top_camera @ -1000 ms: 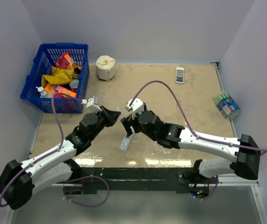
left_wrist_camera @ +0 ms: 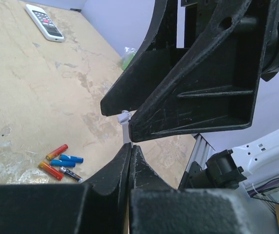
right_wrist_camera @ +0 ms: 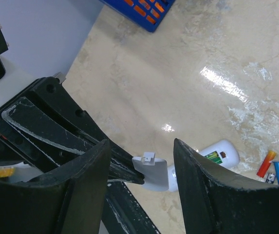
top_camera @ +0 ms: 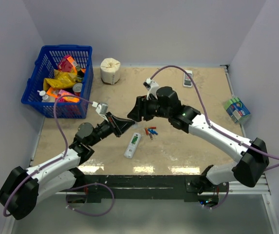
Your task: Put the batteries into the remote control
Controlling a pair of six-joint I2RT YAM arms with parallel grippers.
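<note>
My left gripper is shut on a small light-grey plastic piece (right_wrist_camera: 154, 173) with a tab, likely a battery cover, held upright at its tips. My right gripper is part open, its fingers either side of that piece, close around its top. The white remote control (top_camera: 132, 145) lies below on the table with a green window. Several loose batteries (left_wrist_camera: 56, 165), red and blue, lie just right of it.
A blue basket of goods (top_camera: 57, 105) stands back left, a white roll (top_camera: 110, 71) at the back. A second remote (top_camera: 188, 79) lies back right, a green-blue package (top_camera: 236, 109) at the right edge.
Since a second ago my right arm has swung up and back to meet the left gripper at the piece.
</note>
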